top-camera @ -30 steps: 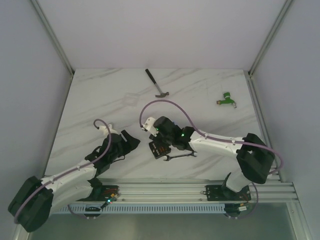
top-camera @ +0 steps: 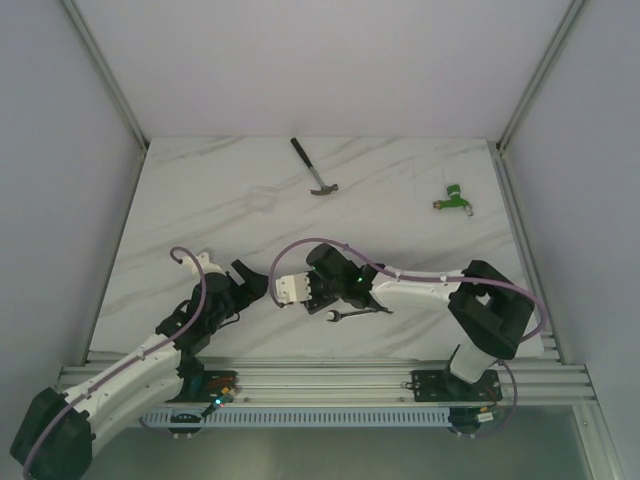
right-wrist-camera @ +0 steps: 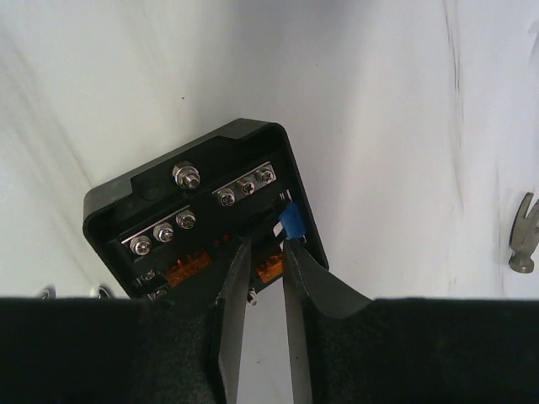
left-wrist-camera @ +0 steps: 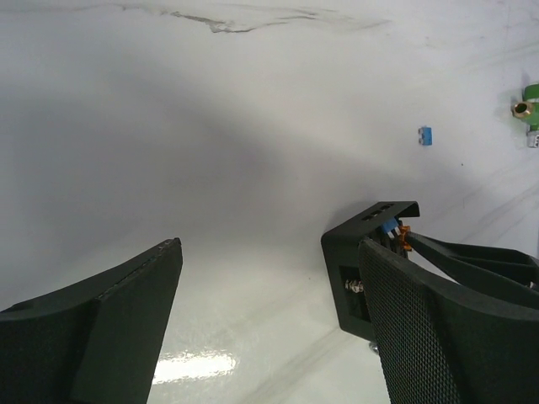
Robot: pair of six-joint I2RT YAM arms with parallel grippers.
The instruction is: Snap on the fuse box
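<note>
The black fuse box (right-wrist-camera: 152, 202) lies on the white table, with screw terminals, orange parts and a blue piece (right-wrist-camera: 292, 220) showing. My right gripper is over it, its fingertips part open and close together beside the blue piece; whether they touch it I cannot tell. In the top view the right gripper largely hides the box. My left gripper stands open to the box's left, nothing between its fingers, with the box (left-wrist-camera: 341, 278) beside its right finger.
A small blue block (left-wrist-camera: 425, 135) lies behind the box. A wrench (top-camera: 355, 313) lies in front, a hammer (top-camera: 315, 168) at the back, a green valve (top-camera: 453, 200) at the right and a clear piece (top-camera: 262, 198) at back left.
My right gripper has come down and leftward onto the fuse box, now covering most of it from above. The left arm has drawn slightly toward the near left since about a second ago.
</note>
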